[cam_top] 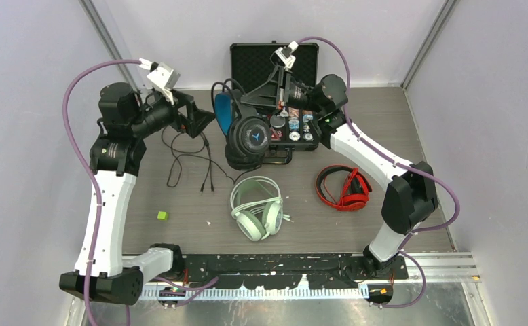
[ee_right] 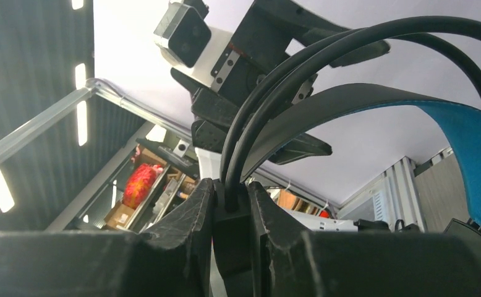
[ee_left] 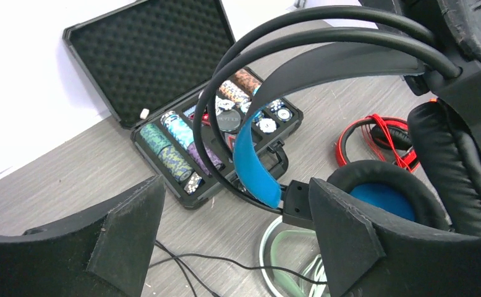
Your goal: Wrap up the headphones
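Note:
Black headphones point(cam_top: 246, 139) with a blue inner band hang in the air at the middle of the top view, their cable trailing to the table. My right gripper grips them where the twin headband arcs meet the earcup housing. My left gripper point(cam_top: 197, 117) is open just to the left; in the left wrist view its fingers point(ee_left: 108, 235) frame the view below the headphones, whose band point(ee_left: 256, 167) is close beyond them. A black cable point(cam_top: 180, 159) lies looped on the table.
An open black case point(cam_top: 271, 61) with chips stands at the back. Pale green headphones point(cam_top: 254, 217) lie at front centre, red headphones point(cam_top: 346, 200) at the right, a small green cube point(cam_top: 163, 216) at the left. The left front table is mostly clear.

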